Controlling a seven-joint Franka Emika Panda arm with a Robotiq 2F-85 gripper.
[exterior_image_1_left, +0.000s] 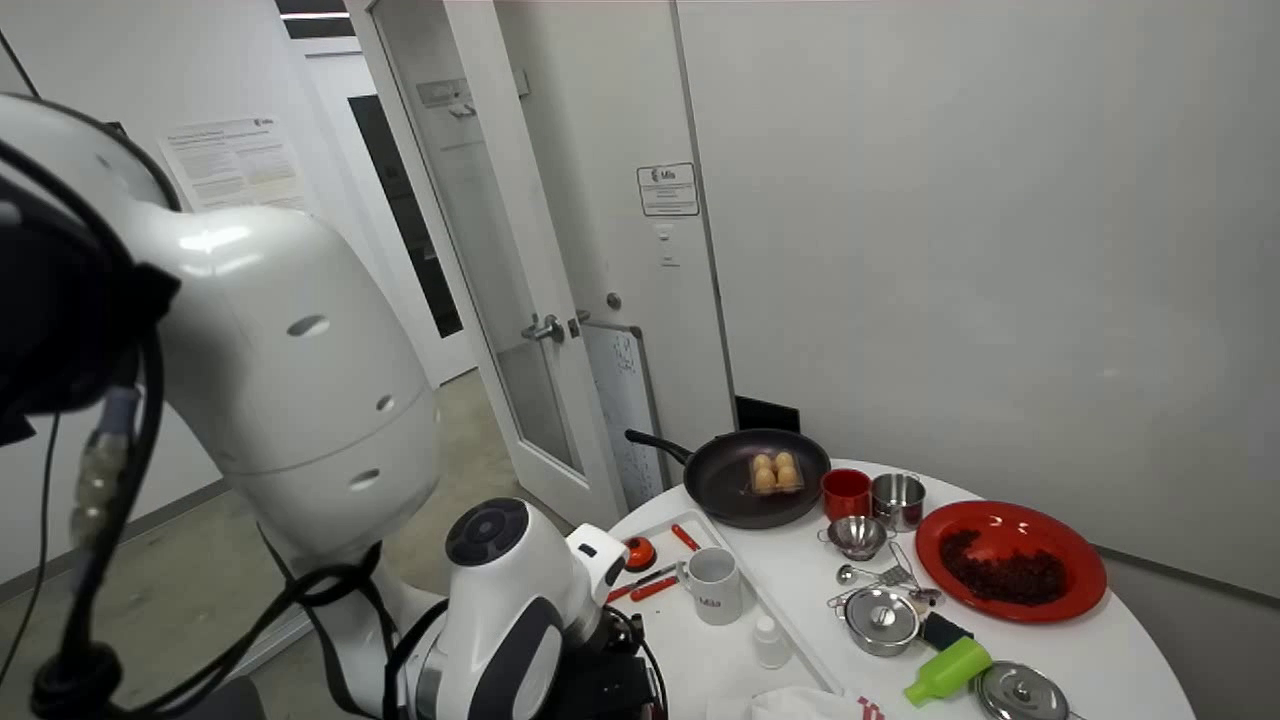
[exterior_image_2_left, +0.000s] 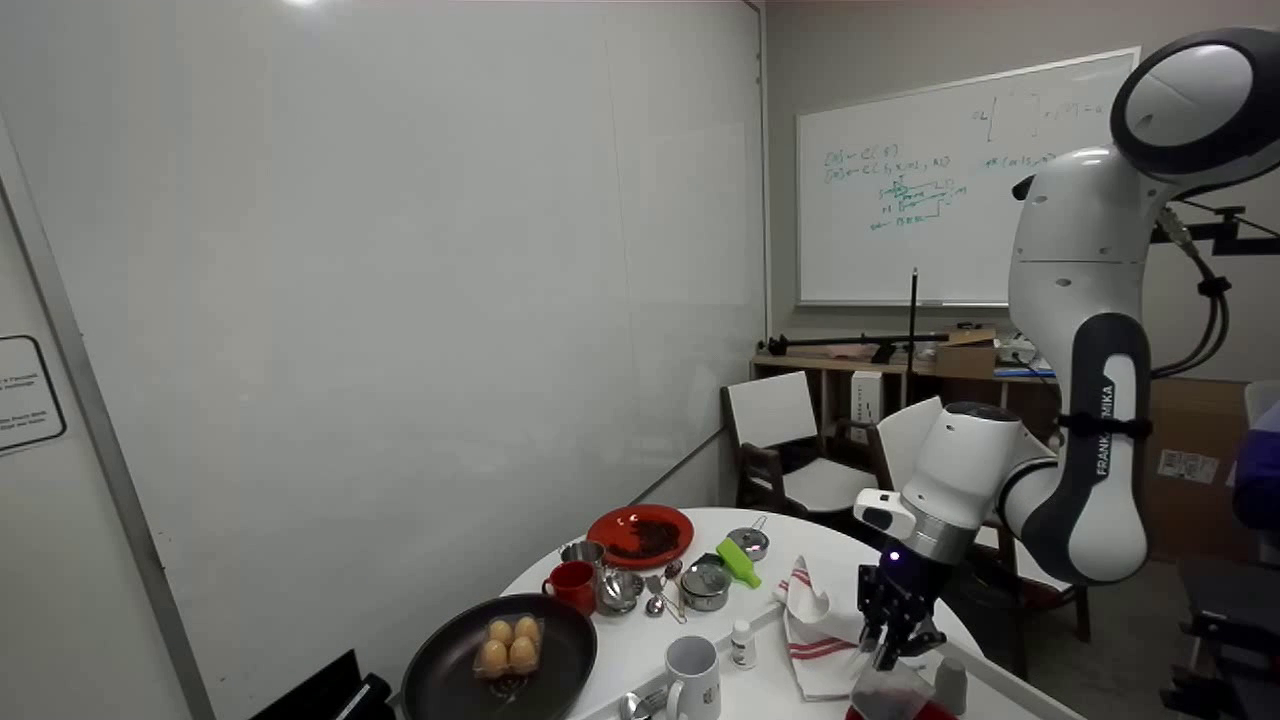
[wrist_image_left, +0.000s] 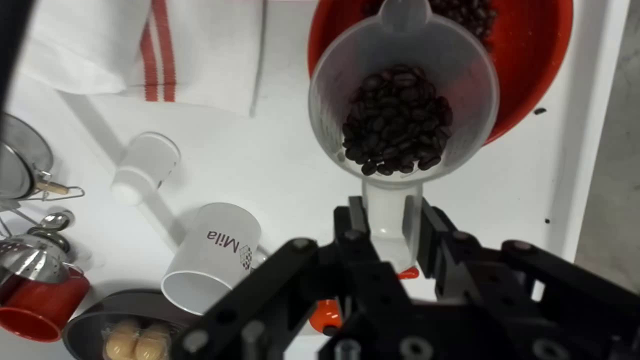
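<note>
A translucent scoop holds a heap of dark coffee beans in the wrist view. My gripper is shut on its white handle, one finger on each side. The scoop's cup overlaps a red bowl that has more dark beans inside; how far above the bowl it hangs, I cannot tell. In exterior view 2 the gripper points down over the tray's near part, with the scoop beneath it at the lower edge of the picture. Exterior view 1 hides the fingers behind the arm.
A white mug and a small white bottle stand on the tray, near a striped towel. A pan with eggs, a red plate of dark bits and metal cookware lie beyond. Stray beans lie beside the bowl.
</note>
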